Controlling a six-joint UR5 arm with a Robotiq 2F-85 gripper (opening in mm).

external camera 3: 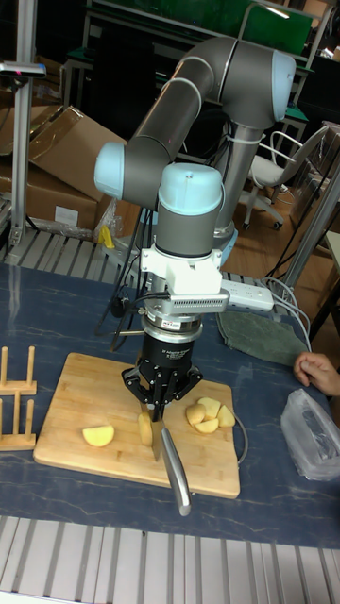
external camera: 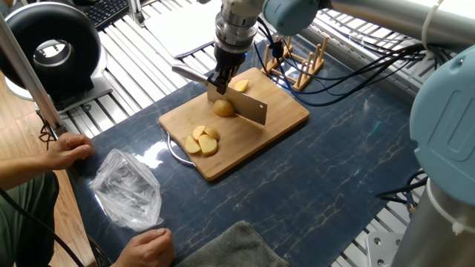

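Note:
My gripper (external camera: pixel 217 87) is shut on a cleaver (external camera: pixel 249 106), gripping it near where the handle meets the blade. The metal handle (external camera 3: pixel 175 473) points away from the board's middle, toward the near edge in exterior view 3. Down at the wooden cutting board (external camera: pixel 271 122), the blade stands on edge right beside a potato piece (external camera: pixel 223 108); whether it touches the piece I cannot tell. Several cut potato pieces (external camera: pixel 208 144) lie in a group on one side of the blade. On its other side rests a single potato piece (external camera 3: pixel 97 435), pale cut face showing.
A wooden peg rack (external camera: pixel 306 70) stands just behind the board. A clear plastic bag (external camera: pixel 128 191) and a grey cloth (external camera: pixel 234 248) lie on the dark table. Two human hands (external camera: pixel 68 150) rest at the table's edge. Right of the board in exterior view 1, the tabletop is clear.

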